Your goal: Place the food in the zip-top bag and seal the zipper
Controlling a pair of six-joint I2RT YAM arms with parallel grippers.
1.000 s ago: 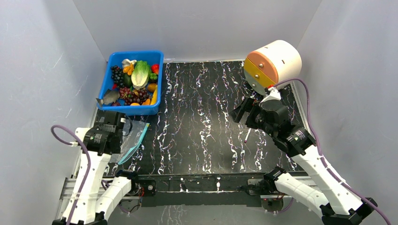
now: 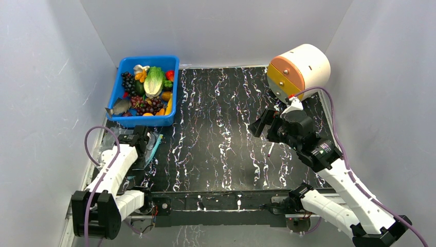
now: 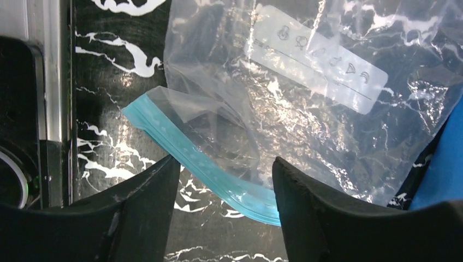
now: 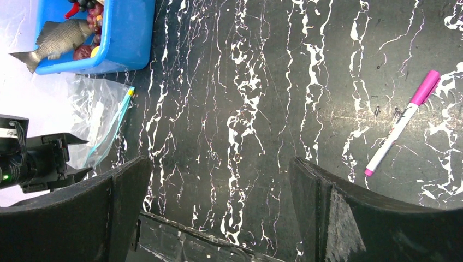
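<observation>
A clear zip top bag with a teal zipper edge lies flat on the black table, left of centre in the right wrist view. My left gripper is above the zipper edge, its fingers apart on either side of a stretch of it, not closed on it. From the top, the left arm covers much of the bag (image 2: 154,149). Assorted food, such as a lettuce (image 2: 153,82), grapes and a fish (image 2: 121,106), fills a blue bin (image 2: 177,98) beyond the bag. My right gripper hangs open and empty over bare table.
A white marker with a pink cap (image 4: 401,123) lies at the right. A cream drum-shaped cabinet with drawers (image 2: 301,72) stands in the back right corner. The table's middle is clear. A metal rail (image 3: 57,109) runs along the front edge.
The left arm has swung rightward and its gripper has turned, now covering more of the bag. My right arm has shifted only slightly. The bin and food stay where they were.
</observation>
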